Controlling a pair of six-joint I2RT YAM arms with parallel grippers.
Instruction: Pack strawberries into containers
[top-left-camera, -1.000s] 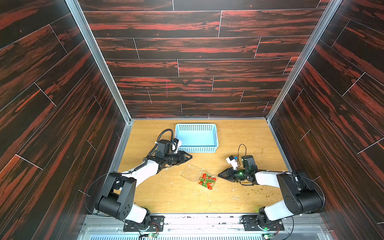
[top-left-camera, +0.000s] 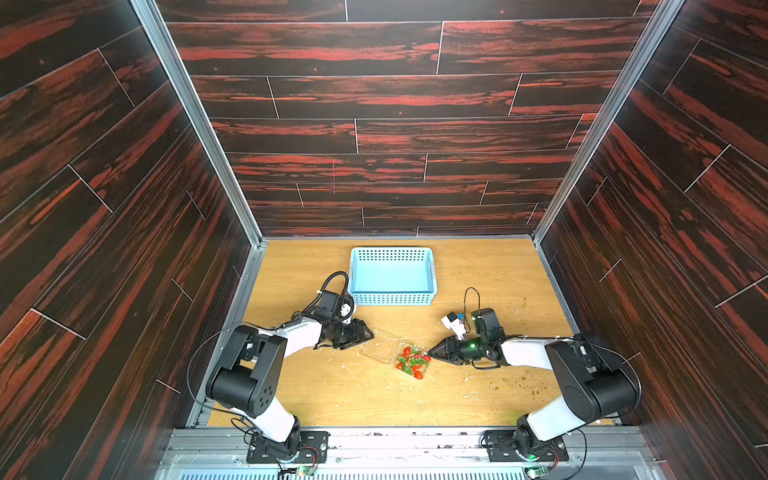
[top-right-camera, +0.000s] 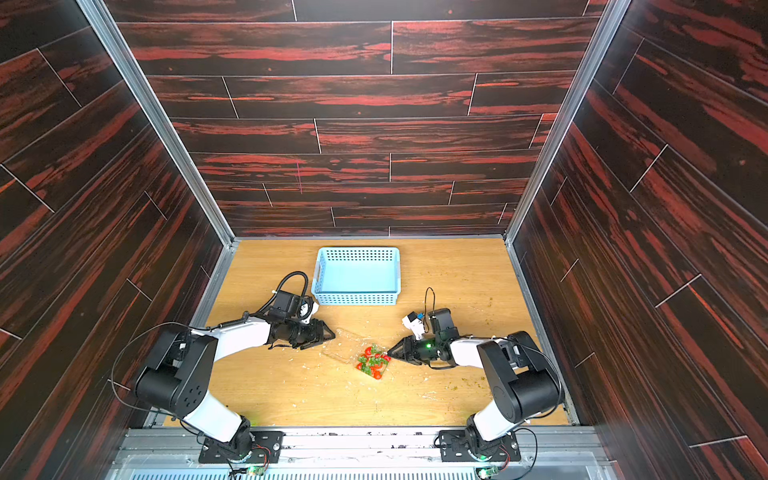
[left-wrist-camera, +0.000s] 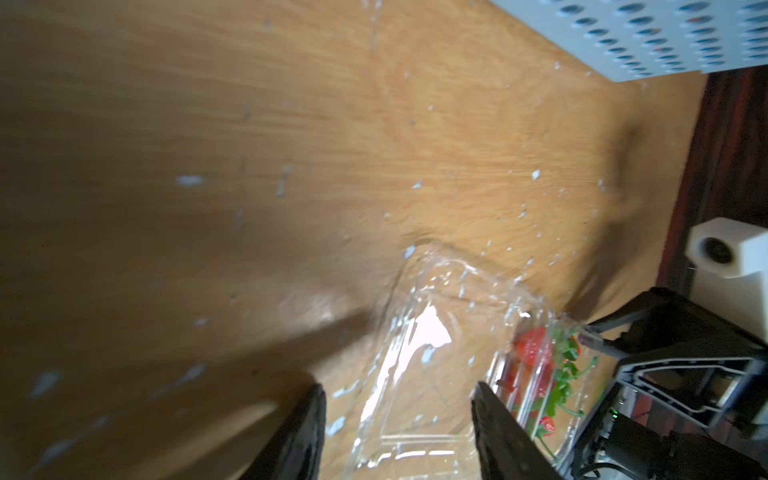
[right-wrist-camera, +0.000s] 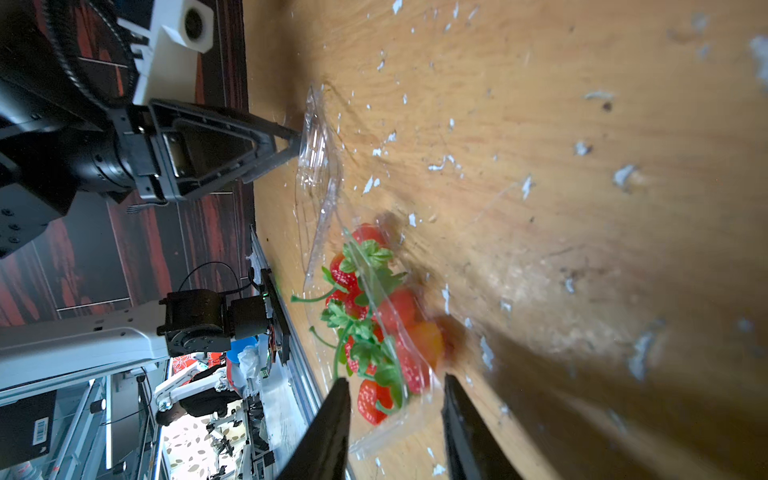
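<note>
A clear hinged container (top-left-camera: 381, 347) lies unfolded on the table between my grippers. Its right half holds strawberries (top-left-camera: 413, 363) with green leaves; the left half, the clear lid (left-wrist-camera: 436, 352), is empty. My left gripper stands open at the lid's outer left side, with part of the lid showing between and beyond its fingers. On the other side, my right gripper is open at the filled half, with that half's edge in view between its fingers. Whether either gripper touches the plastic cannot be told.
A light blue perforated basket (top-left-camera: 393, 300), seemingly empty, stands at the back of the table (top-left-camera: 496, 272). White flecks are scattered over the wood. Free room lies in front of the container and at the back right.
My left gripper has moved toward the near side, to the lid's edge. The right gripper has moved slightly left to the filled half. The container has stayed about where it was.
</note>
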